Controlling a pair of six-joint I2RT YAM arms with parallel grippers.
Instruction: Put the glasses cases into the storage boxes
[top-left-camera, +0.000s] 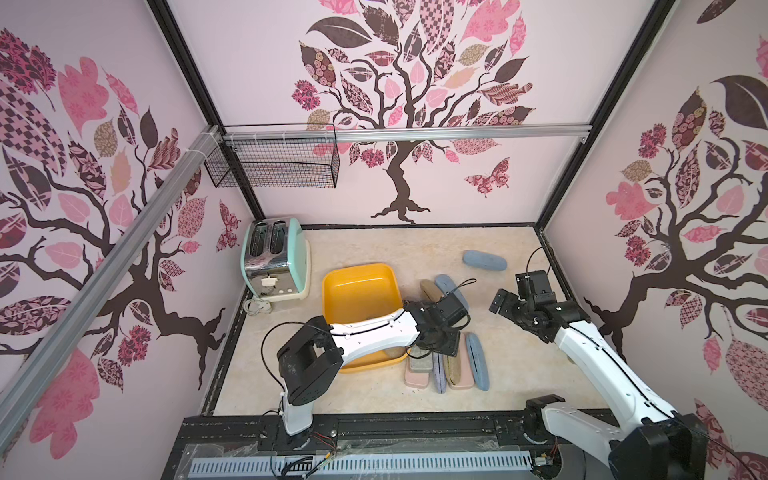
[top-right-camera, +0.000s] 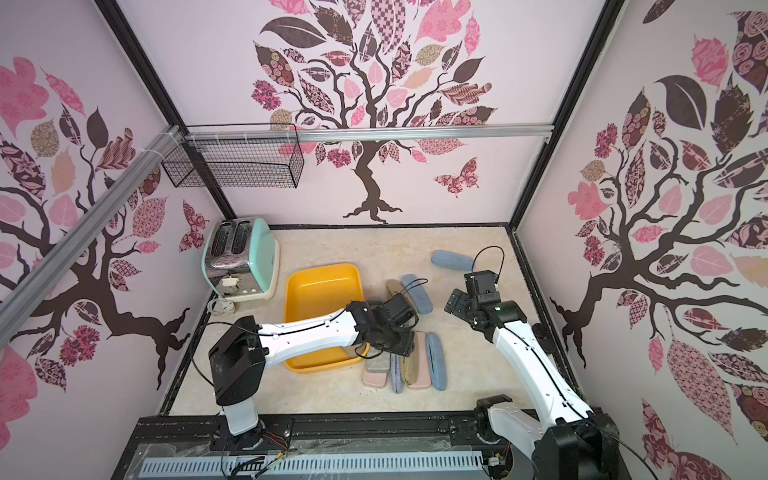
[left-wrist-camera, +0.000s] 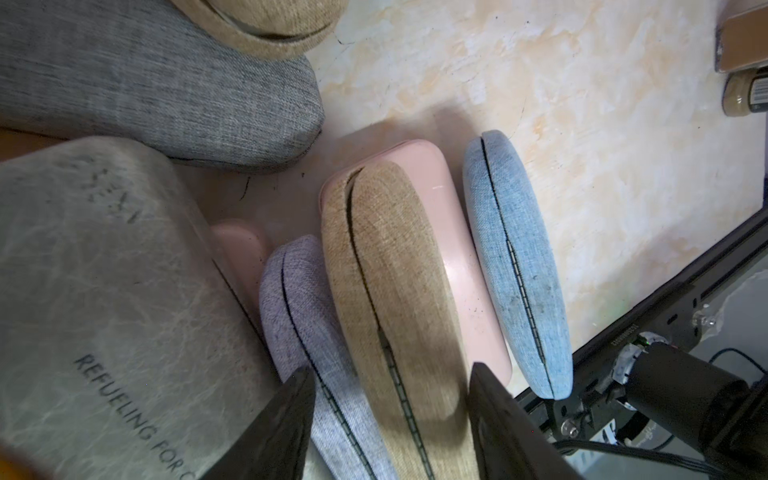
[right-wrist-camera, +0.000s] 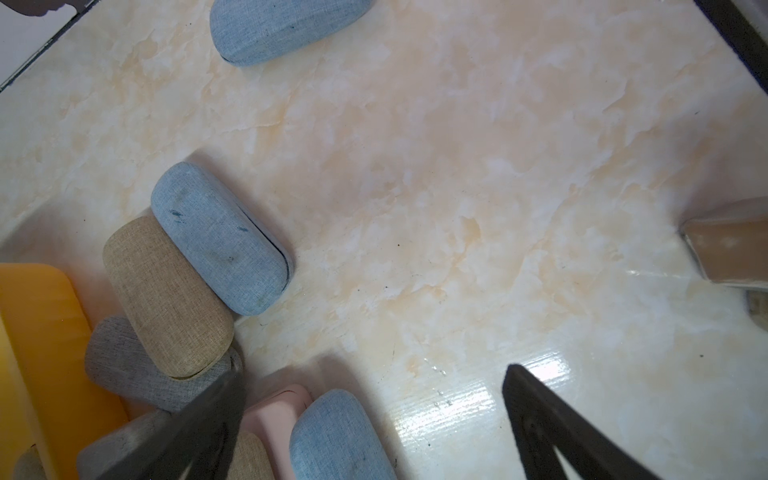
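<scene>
Several glasses cases lie grouped right of the yellow storage box (top-left-camera: 360, 284). My left gripper is part open, low over a tan case (left-wrist-camera: 400, 264), one finger on each side, the left one over a lavender case (left-wrist-camera: 296, 304). A light blue case (left-wrist-camera: 516, 256), pink case (left-wrist-camera: 472, 336) and silver case (left-wrist-camera: 112, 304) lie around it. My right gripper stands open above bare table at the right; beyond it lie a blue case (right-wrist-camera: 220, 236), tan case (right-wrist-camera: 164, 296) and another blue case (top-left-camera: 484, 260) at the back.
A mint toaster (top-left-camera: 272, 260) with its cord stands at the back left. A wire basket (top-left-camera: 272, 160) hangs from the rail. The table's right is mostly clear. Small brown items (right-wrist-camera: 724, 248) sit by the right edge.
</scene>
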